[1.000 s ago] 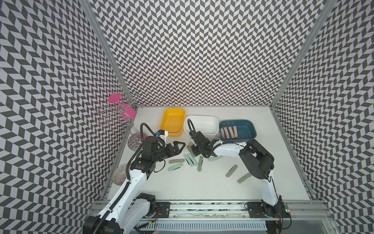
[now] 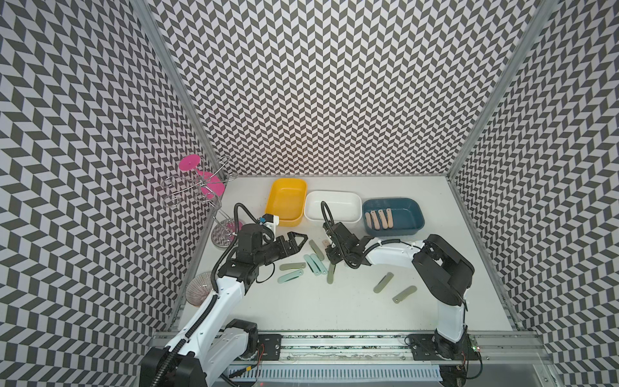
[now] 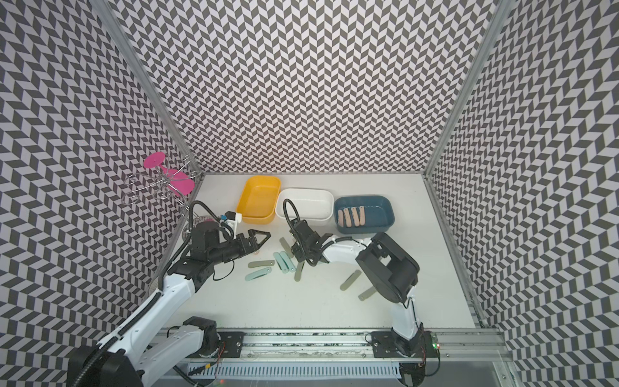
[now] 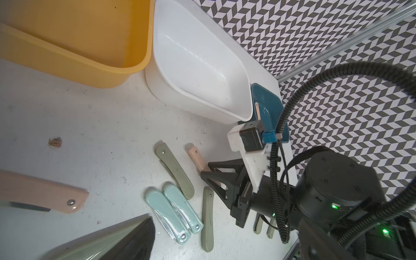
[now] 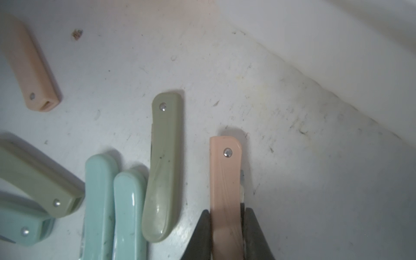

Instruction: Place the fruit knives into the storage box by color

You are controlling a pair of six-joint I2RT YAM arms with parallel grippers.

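Note:
In the right wrist view my right gripper is shut on a pink knife, just off a white box. Sage knives and mint knives lie to its left, with another pink knife. My left gripper stands open above the table's left-middle. Several pink knives lie in the blue box. The white box stands between that and the yellow box.
Two sage knives lie at the front right. Wire racks with pink discs and bowls stand along the left edge. The front middle of the table is clear.
My right gripper and arm have shifted to the right and slightly toward the front of the table. The left arm has barely moved.

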